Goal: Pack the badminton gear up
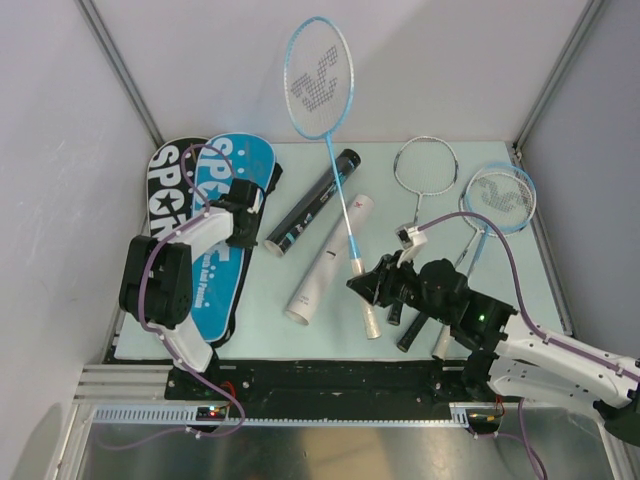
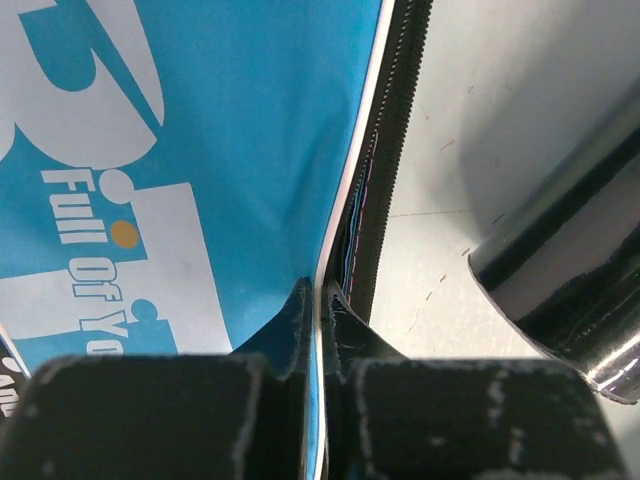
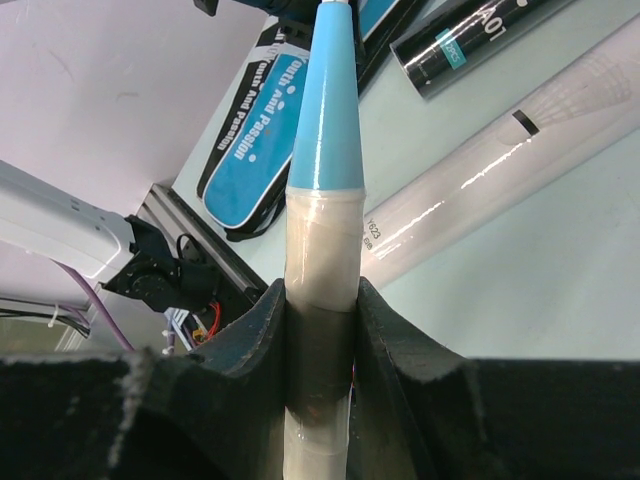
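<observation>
A blue-and-white racket [image 1: 355, 240] stands raised, head at the top of the top view, with my right gripper [image 1: 365, 285] closed round its pale handle [image 3: 320, 250]. On the left lie a blue racket bag [image 1: 215, 290] and a black one [image 1: 165, 190] beneath it. My left gripper is at the blue bag's right edge, its fingertips at the white piping beside an open-looking zip [image 2: 375, 180]; I cannot tell whether they pinch it.
A black shuttle tube [image 1: 313, 200] and a pale tube [image 1: 328, 258] lie mid-table. Several rackets [image 1: 495, 200] lie on the right, their handles toward the front.
</observation>
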